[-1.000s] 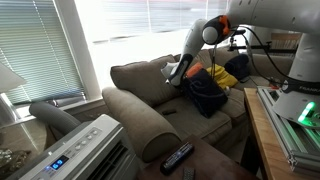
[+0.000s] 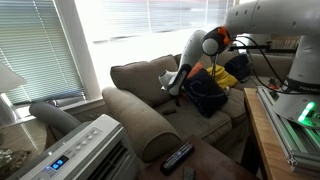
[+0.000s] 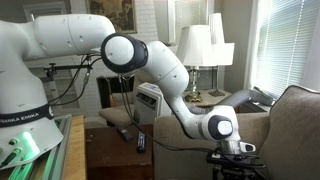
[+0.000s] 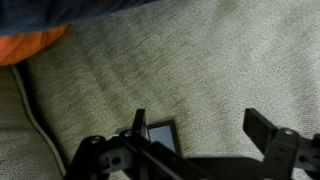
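My gripper stands open above the sofa cushion (image 4: 220, 60), its two black fingers far apart at the bottom of the wrist view. Beside the left finger lies a small dark flat item with a pale edge (image 4: 163, 134), partly hidden by the gripper; I cannot tell what it is. In the second exterior view, the gripper (image 3: 235, 158) points down over the sofa seat. A dark patch (image 2: 167, 107) shows on the seat in the first exterior view, close to the gripper.
Dark blue and orange fabric (image 4: 90, 8) borders the top left of the wrist view. Dark cushions (image 2: 205, 95) lie on the sofa to the arm's right. A remote (image 2: 177, 157) rests on the brown table in front. The sofa's armrest (image 2: 135, 120) stands nearer the camera.
Over the last second the arm has come down slightly toward the sofa seat. The cushions and the remote have stayed where they were.
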